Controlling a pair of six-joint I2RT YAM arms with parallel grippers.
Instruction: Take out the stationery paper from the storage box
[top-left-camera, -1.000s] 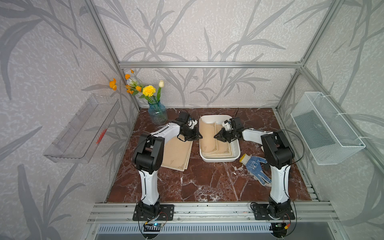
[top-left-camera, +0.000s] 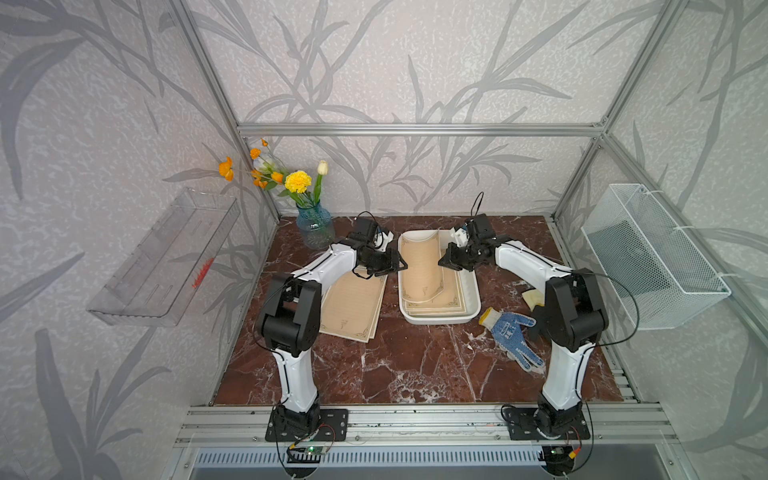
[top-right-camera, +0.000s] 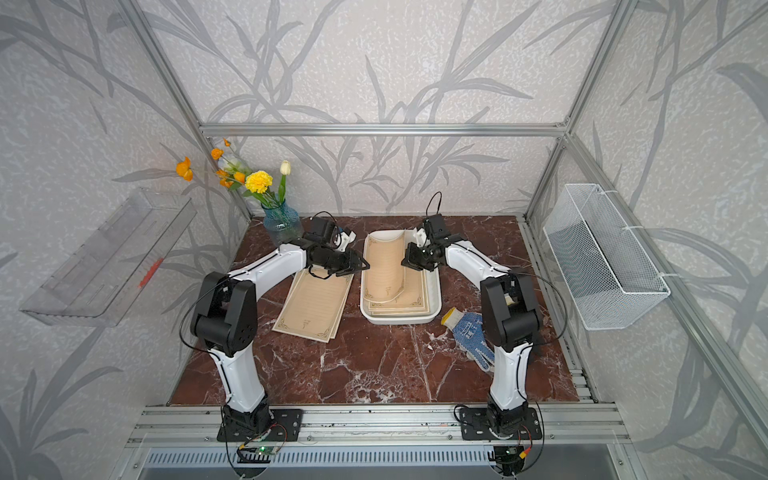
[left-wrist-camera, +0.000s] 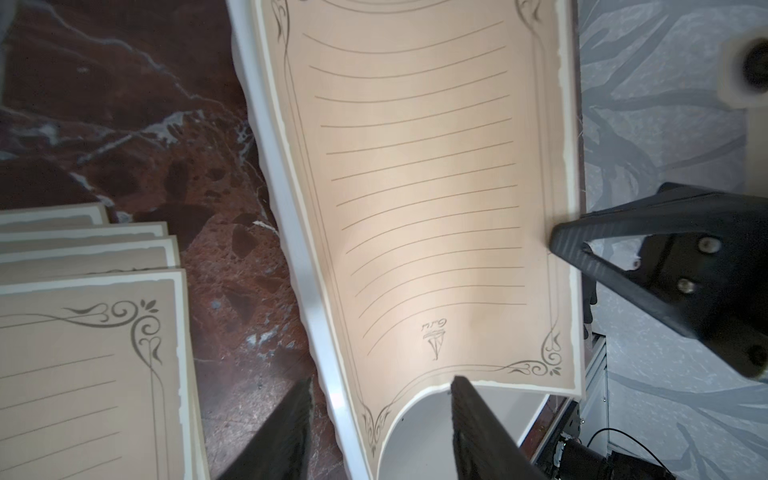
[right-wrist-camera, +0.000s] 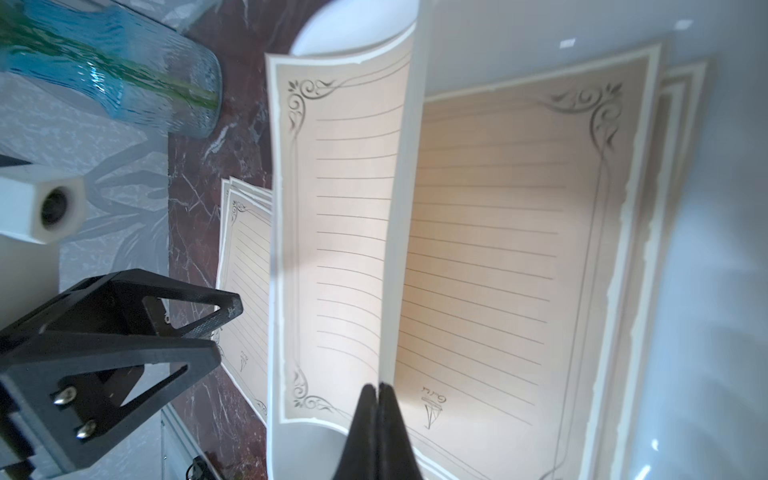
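Observation:
Lined beige stationery paper with scrolled corners lies in the white storage box (top-left-camera: 439, 318). Its top sheet (right-wrist-camera: 344, 224) is bent upward along one long edge, and my right gripper is shut on that raised edge. Under it, more paper (right-wrist-camera: 496, 264) rests on the box floor. My left gripper stands open near the box's left wall, with nothing between its fingers. In the left wrist view the top sheet (left-wrist-camera: 424, 176) spreads beyond those fingers, its near end curling clear of the box floor.
Several loose sheets (top-left-camera: 352, 308) are stacked on the marble table left of the box. A glass vase of flowers (top-left-camera: 315, 226) stands behind them. A blue glove (top-left-camera: 512, 340) lies right of the box; the front of the table is clear.
My right gripper has moved right and up, lifting the sheet's edge. The left gripper has shifted slightly up.

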